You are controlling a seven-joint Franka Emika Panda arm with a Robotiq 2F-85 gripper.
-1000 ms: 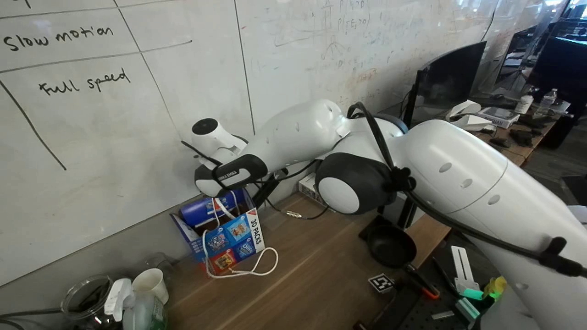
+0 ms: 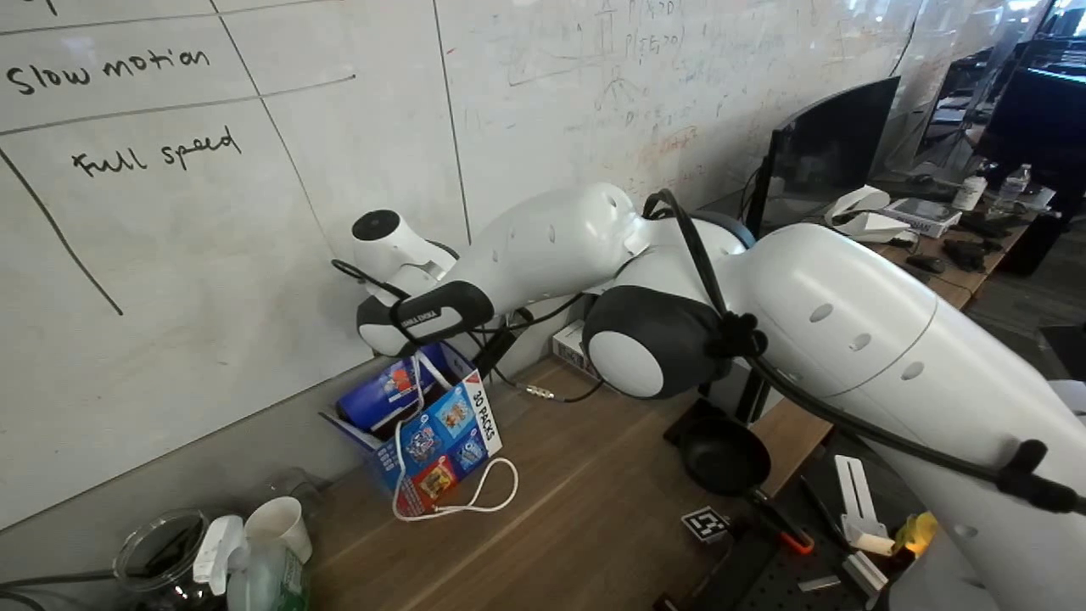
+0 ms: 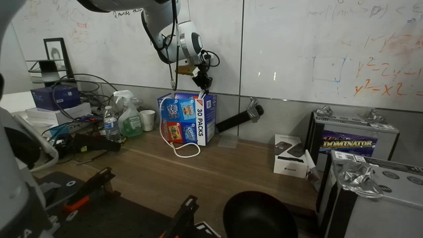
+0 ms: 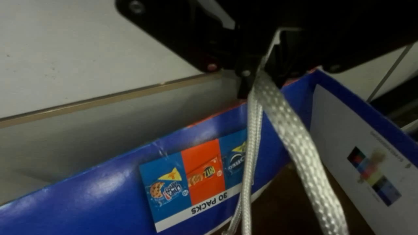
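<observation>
A white braided cord runs down from my gripper, which is shut on it. Two thinner strands hang beside the cord, over the open snack box. In exterior view 2 the gripper is just above the box's top rim. The blue box, marked 30 PACKS, stands upright close to the whiteboard wall. From its left top edge the cord drapes down the front and ends in a loop on the table. In exterior view 1 my wrist hides the gripper, while the box and cord show below.
A spray bottle, a paper cup and a water bottle stand left of the box. To its right, a black tube leans on the wall. A black pan sits in front; the table between is clear.
My wrist has risen slightly and shifted a little left in exterior view 1. The box has shifted and turned slightly, and the cord on its front has moved a little to the right.
</observation>
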